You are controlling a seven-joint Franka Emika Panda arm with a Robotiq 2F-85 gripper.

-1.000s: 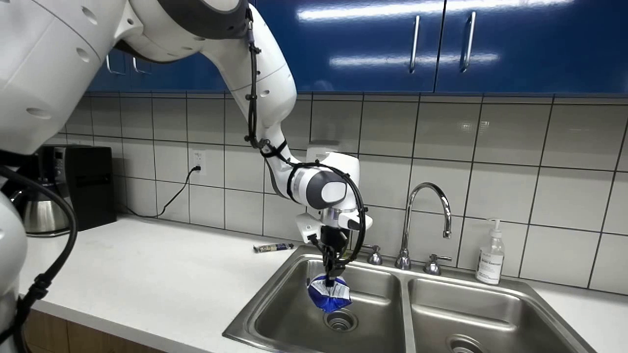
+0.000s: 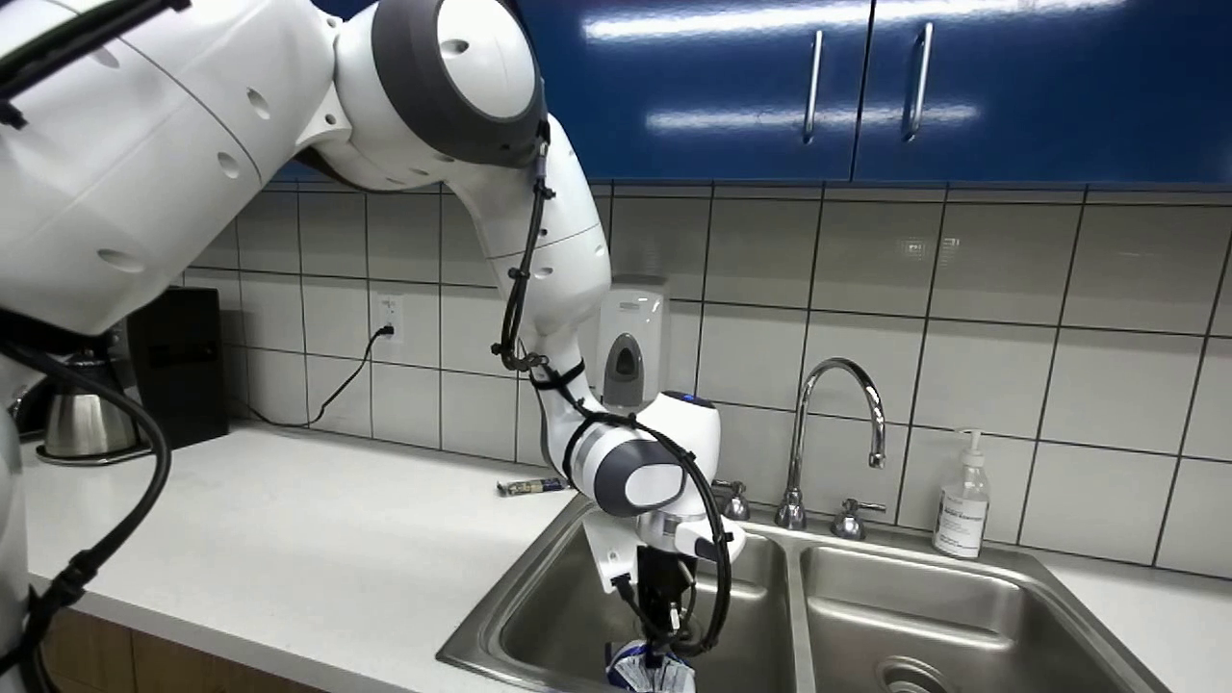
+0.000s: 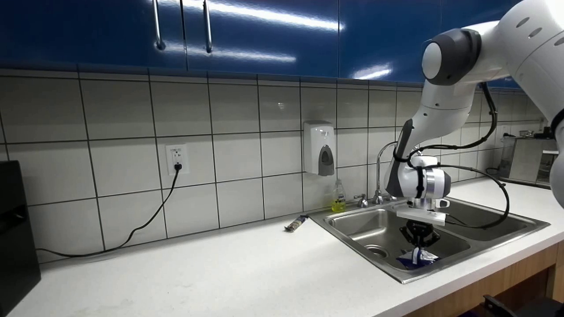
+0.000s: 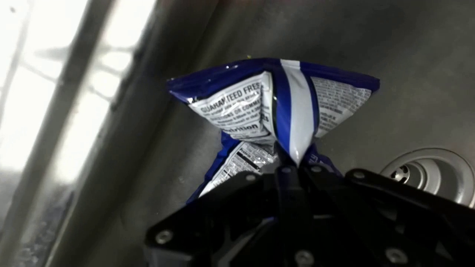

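My gripper is shut on a blue-and-white printed packet (image 4: 236, 104), pinching it near its middle. Above the fingers the wrapper fans out like a bow, and its lower part shows behind them in the wrist view. In exterior view 2 the packet (image 3: 417, 259) is down inside the nearer-left sink basin, close to the front wall, below the gripper (image 3: 419, 244). Whether it touches the basin floor I cannot tell. Exterior view 1 cuts off the bottom of the packet (image 2: 649, 670) at the frame edge.
A steel divider (image 2: 797, 606) parts the two basins, with the faucet (image 2: 797, 462) behind. The drain (image 4: 432, 175) lies right of the packet in the wrist view. A small wrapped bar (image 2: 534, 486) rests on the otherwise clear counter (image 2: 289, 543) left of the sink.
The arm has come down and toward the front of the sink, carrying the packet lower. The packet hung higher before, above the left basin's drain.
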